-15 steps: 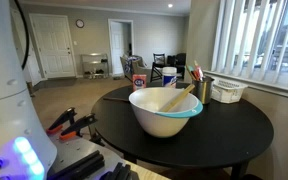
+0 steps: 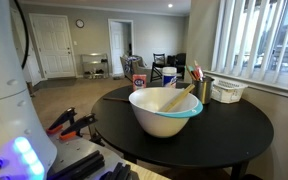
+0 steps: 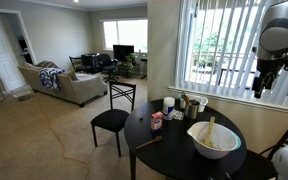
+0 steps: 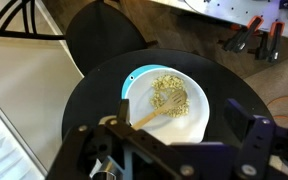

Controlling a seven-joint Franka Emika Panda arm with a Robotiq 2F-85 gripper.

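Note:
A white bowl [image 2: 162, 120] with a light blue rim section stands on the round black table [image 2: 234, 125]. Small beige pieces [image 4: 169, 85] lie inside it, and a wooden spoon [image 4: 156, 112] leans across them with its handle over the rim. Directly over the table, the wrist view looks down on the bowl. My gripper is open, its dark fingers wide apart at the bottom of that view with nothing held between them. In exterior view 2 the gripper hangs at the upper right, high above the bowl and clear of it.
Behind the bowl stand a red and white box [image 2: 139, 81], a white and blue canister [image 2: 169, 77], a metal cup of utensils [image 2: 205, 90] and a white basket [image 2: 227, 91]. A long thin utensil [image 3: 148, 143] lies by the table's edge. The table's right side is bare.

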